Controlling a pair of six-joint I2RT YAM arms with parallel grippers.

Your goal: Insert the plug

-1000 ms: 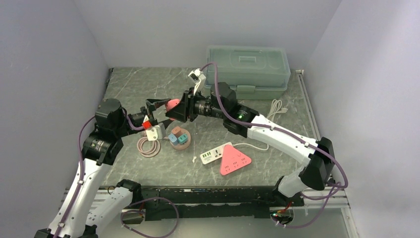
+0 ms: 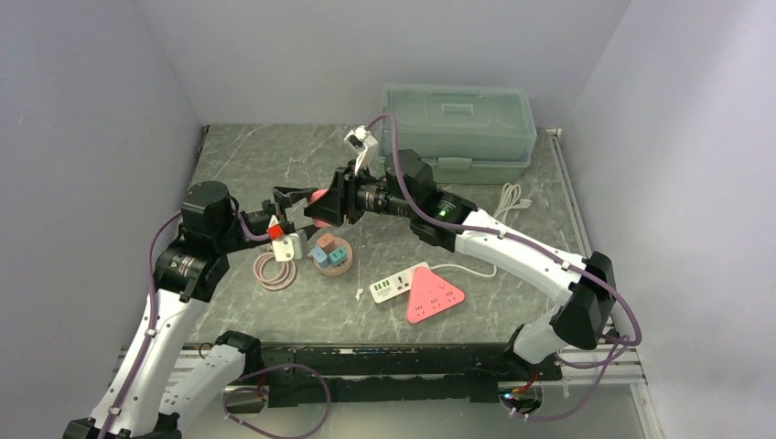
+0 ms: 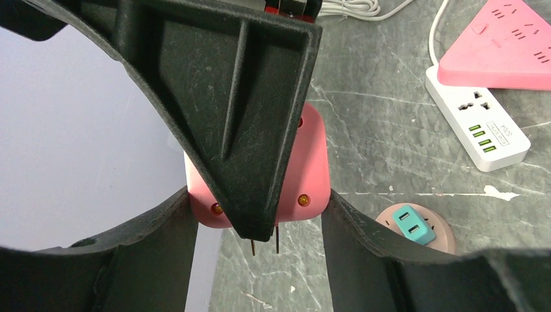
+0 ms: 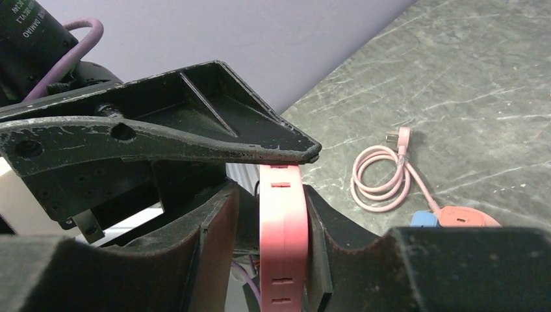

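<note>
A thick pink plug adapter [image 2: 318, 195] hangs above the table between my two grippers. Seen from the left wrist, the pink adapter [image 3: 304, 172] has thin metal prongs pointing down, and my left gripper is shut on it, fingers against both sides. A black finger of the right gripper covers its middle there. In the right wrist view, my right gripper stands around the adapter [image 4: 283, 240]; a gap shows beside its left finger, so it is open. The left gripper's finger lies across the adapter's top end.
A white power strip [image 2: 392, 285] and a pink triangular socket block [image 2: 430, 294] lie toward the front. A round pink base with coloured plugs [image 2: 342, 267] sits below the grippers, beside a coiled pink cable [image 2: 274, 283]. The green box [image 2: 458, 137] stands at the back.
Over the last second the pink adapter and both gripper ends have shifted slightly in the top view. Less of the adapter shows there now. The objects on the table have stayed put.
</note>
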